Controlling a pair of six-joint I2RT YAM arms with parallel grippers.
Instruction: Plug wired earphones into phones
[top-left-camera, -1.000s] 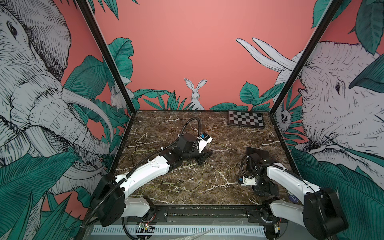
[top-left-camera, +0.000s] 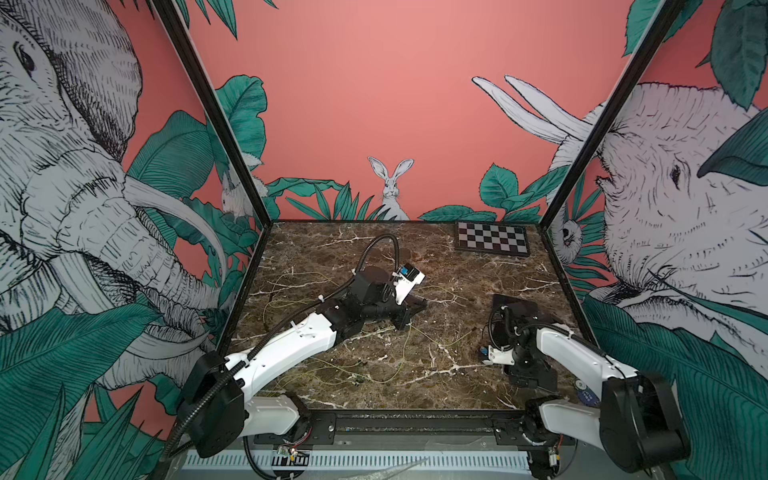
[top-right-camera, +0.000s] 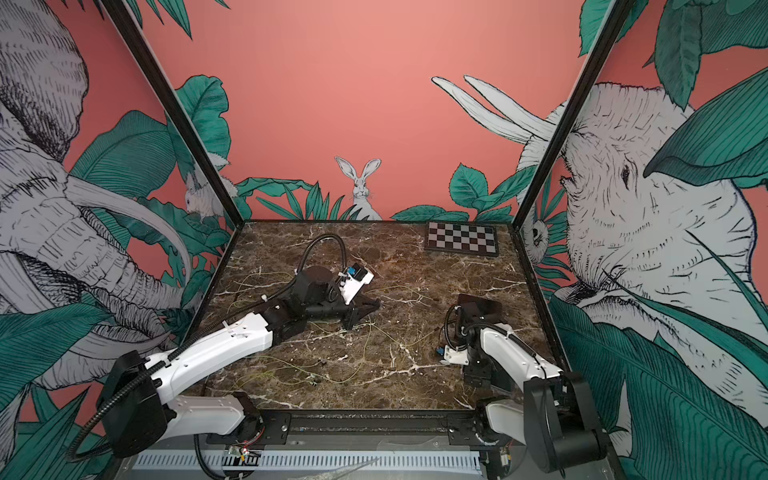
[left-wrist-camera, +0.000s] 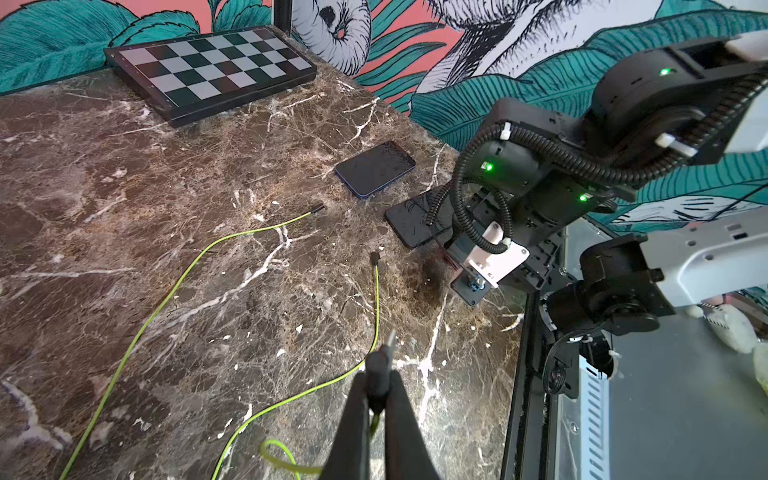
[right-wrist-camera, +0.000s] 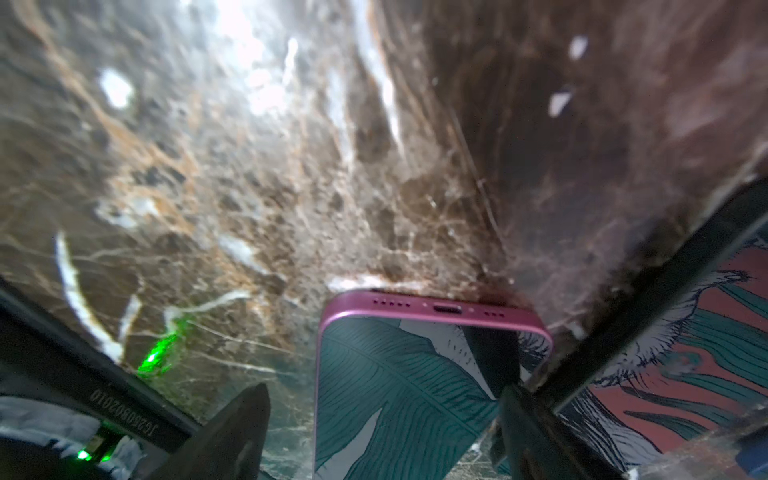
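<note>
My left gripper is shut on a small black earphone plug (left-wrist-camera: 378, 376), its thin metal tip pointing up and away in the left wrist view. A yellow-green cable (left-wrist-camera: 292, 462) loops below it. Two other cables lie on the table, one ending in a dark plug (left-wrist-camera: 317, 208) and one in a black plug (left-wrist-camera: 374, 258). In the right wrist view, a pink-edged phone (right-wrist-camera: 400, 384) lies with its port end facing away from me. My right gripper stands open around it; the left finger is apart from the phone, the right overlaps its edge in view.
A blue-edged phone (left-wrist-camera: 376, 169) and a dark phone (left-wrist-camera: 414, 221) lie beside the right arm. A checkered board (top-left-camera: 492, 238) rests at the back right. Thin cables spread over the left of the table; its middle back is clear.
The right arm's wrist has shifted slightly, a little to the right at the gripper end. My left arm has barely moved.
</note>
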